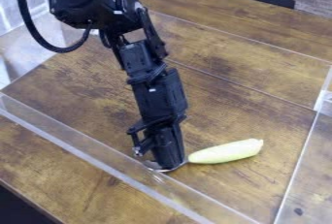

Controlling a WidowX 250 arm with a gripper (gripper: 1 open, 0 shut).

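My black gripper (pixel 162 152) is down at the wooden surface in the lower middle of the camera view, directly over a metal spoon that it almost entirely covers; only a bit of silver shows beneath the fingertips. The fingers look close together, though whether anything is between them is hidden. Just to the right lies a pale yellow-white corn-like object (pixel 226 151), lying on its side.
The wooden tabletop (pixel 247 73) is clear behind and to the right. Transparent edging (pixel 78 136) runs along the front left, and another clear edge stands at the right.
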